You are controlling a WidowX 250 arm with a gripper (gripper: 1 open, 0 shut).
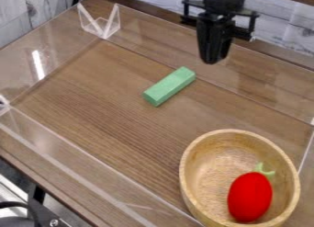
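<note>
My gripper (pixel 215 50) hangs at the top of the camera view, dark, above and right of a green block (pixel 170 86) lying flat on the wooden table (pixel 98 120); whether it is open or shut is hard to tell. At the lower right, a light wooden bowl (pixel 208 175) holds a red oval object (pixel 251 196) with a small green piece by it.
A clear plastic piece (pixel 101 21) sits at the upper left. The middle and left of the table are largely bare. Dark cabling shows at the lower left edge.
</note>
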